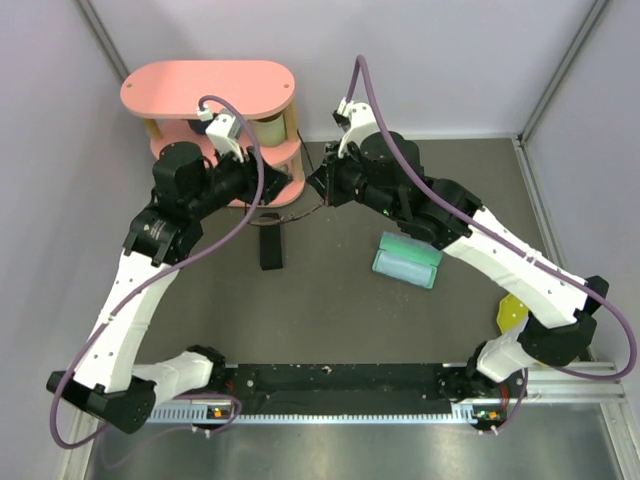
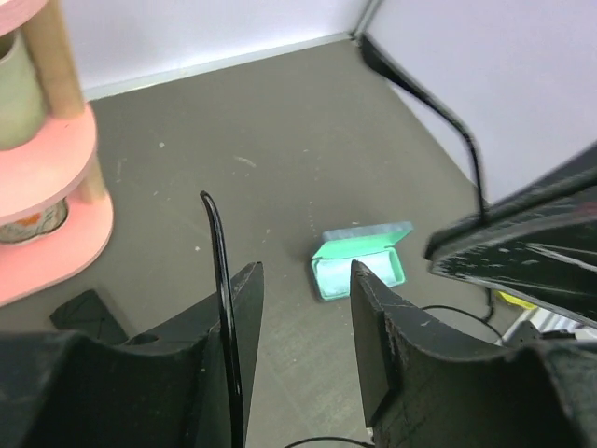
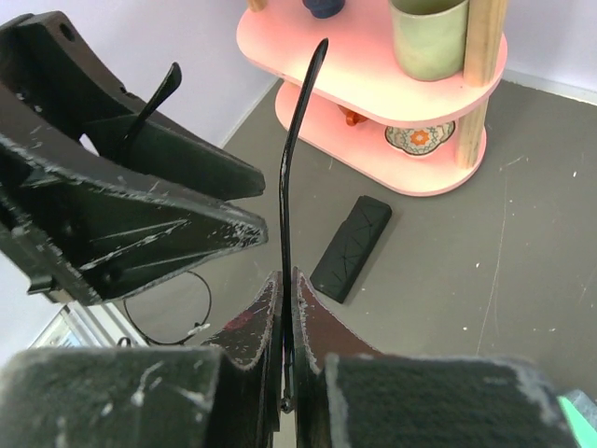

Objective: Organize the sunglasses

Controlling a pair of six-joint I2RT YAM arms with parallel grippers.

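Observation:
The eyeglasses' thin dark frame (image 1: 300, 217) hangs between the two grippers; their temples stand up as dark strips in both wrist views. My right gripper is shut on a temple, which rises from between its fingers. My left gripper, opposite it at centre, is part open, with the other temple (image 2: 222, 271) at its left finger; whether it touches is unclear. A black case (image 1: 271, 243) lies on the floor below. A teal box (image 1: 408, 260) stands open to the right.
A pink shelf (image 1: 207, 85) with a green cup (image 3: 427, 37) and a patterned bowl (image 3: 419, 136) stands at the back left. A yellow object (image 1: 511, 312) is at the right edge. The middle floor is otherwise clear.

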